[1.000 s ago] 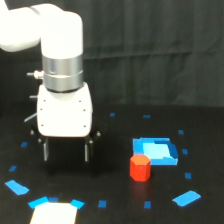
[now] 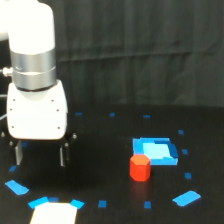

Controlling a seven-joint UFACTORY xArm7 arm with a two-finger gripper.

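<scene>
My gripper (image 2: 41, 153) is at the left, pointing down, with its two thin fingers wide apart and only dark background between them. It stands open. To the right of centre a red hexagonal block (image 2: 140, 172) stands upright on the dark table, well clear of the gripper. Just behind the block is a small blue square tray (image 2: 173, 158) with a pale inside; the block hides its front left corner.
A cream-white square (image 2: 53, 214) lies at the bottom left edge. Blue strips, such as one (image 2: 186, 198) at the right, and small blue marks dot the black table. Between gripper and block the surface is clear.
My gripper has moved left and seems slightly nearer the camera, its fingers still apart. The red block and blue tray have not moved.
</scene>
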